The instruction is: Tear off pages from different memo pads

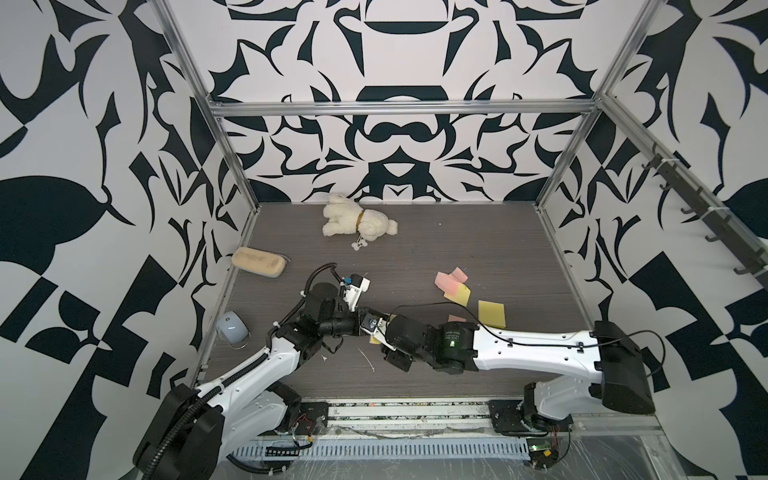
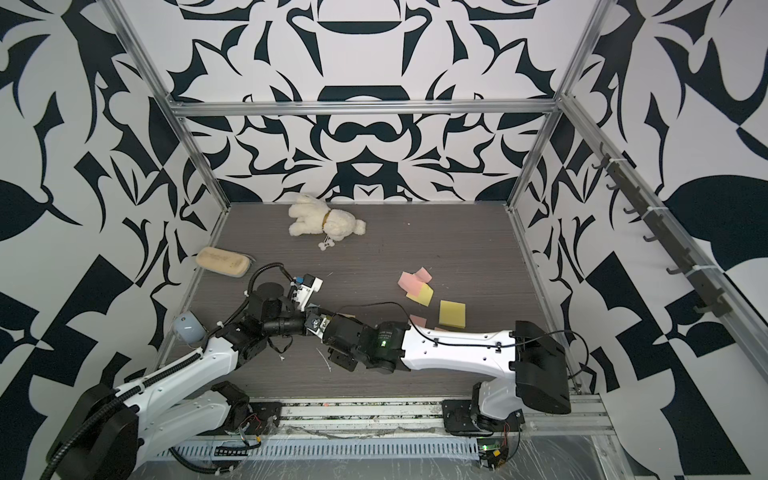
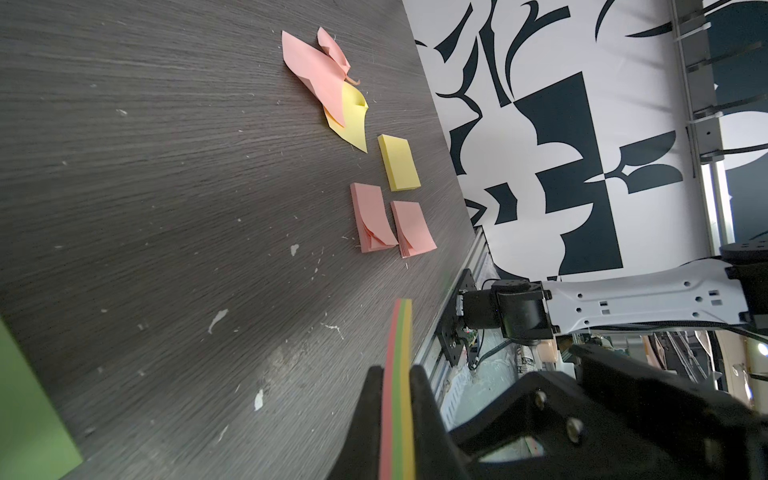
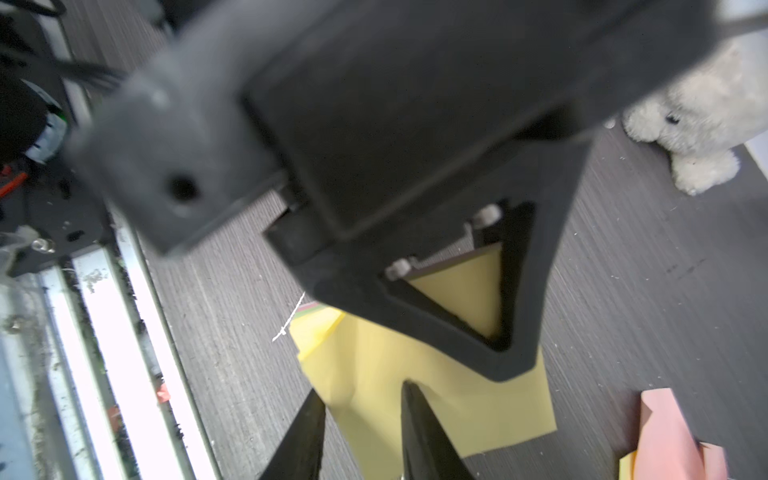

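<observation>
A memo pad with pink, green and yellow layers point(image 3: 400, 360) stands edge-on in the left wrist view, and my left gripper is shut on it. In the right wrist view its yellow face point(image 4: 448, 396) shows, with a curled upper left corner; a left finger point(image 4: 524, 320) crosses in front. Close by, my right gripper is open, its two fingers apart in front of the yellow face. On the table lie a yellow pad point(image 1: 491, 313) and two pink pads, one point(image 3: 373, 216) beside the other point(image 3: 413, 228). Both upper views mostly hide the held pad.
Loose pink pages point(image 3: 316, 72) and a yellow page point(image 3: 352, 116) lie in a pile. A green sheet point(image 3: 28, 416) shows at the left wrist view's edge. A white plush toy point(image 1: 356, 220), tan case point(image 1: 258, 261) and grey mouse point(image 1: 232, 328) lie farther off. The table's back right is clear.
</observation>
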